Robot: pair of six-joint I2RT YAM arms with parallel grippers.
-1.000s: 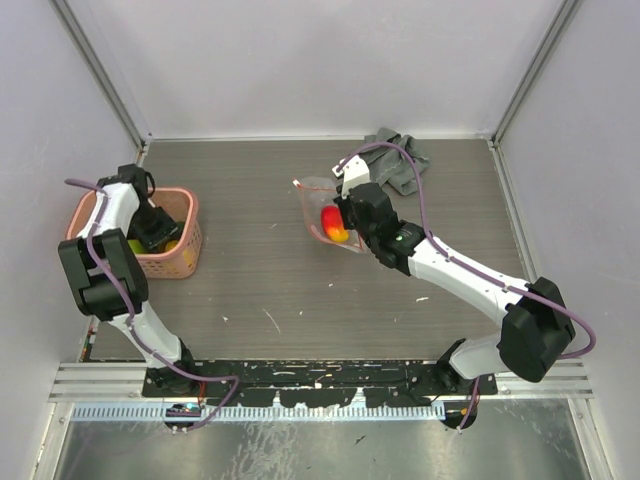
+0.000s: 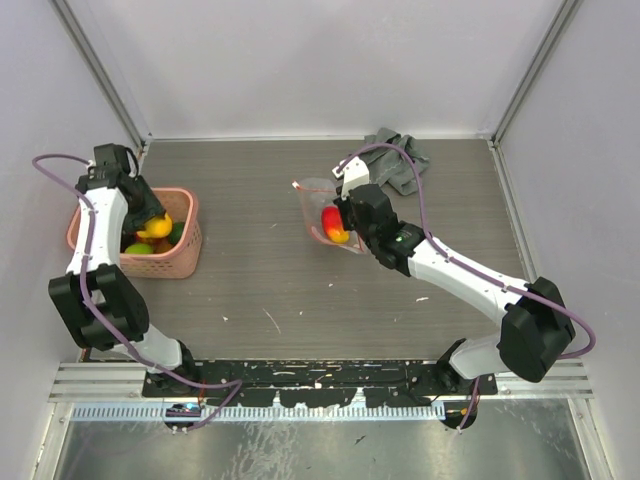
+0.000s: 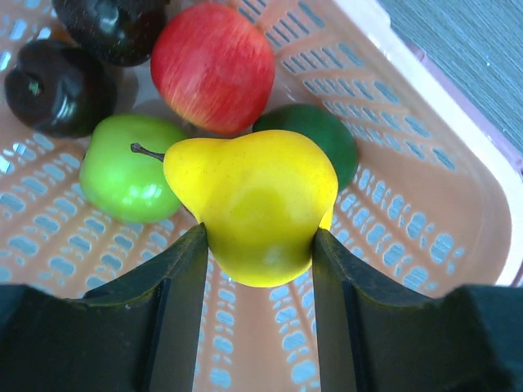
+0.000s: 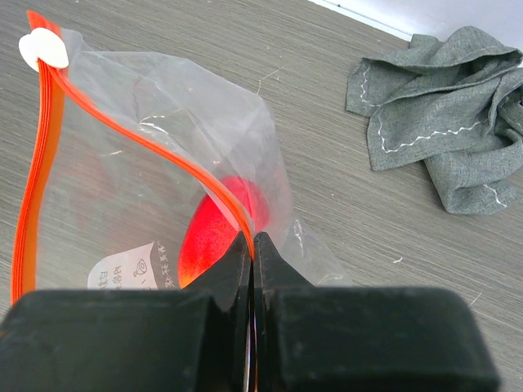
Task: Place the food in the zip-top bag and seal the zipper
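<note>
A yellow pear (image 3: 253, 204) is pinched between the fingers of my left gripper, over the pink basket (image 2: 185, 262). On the table's middle stands the clear zip top bag (image 4: 176, 106), its orange-edged mouth spread open. My right gripper is shut on the orange zipper edge of that bag. A white slider (image 4: 43, 50) sits at the zipper's far end. Inside the bag lies a red and yellow fruit (image 4: 214, 229), seen through the plastic.
In the basket are a red apple (image 3: 214, 68), a green apple (image 3: 131, 167), a dark green fruit (image 3: 315, 135) and dark purple ones (image 3: 61, 88). A grey cloth (image 2: 400, 160) lies behind the right arm. Bare table separates basket and bag.
The left gripper has come up out of the basket, bringing the yellow pear into clearer view, and its arm has shifted slightly left. The right arm and the bag have stayed still.
</note>
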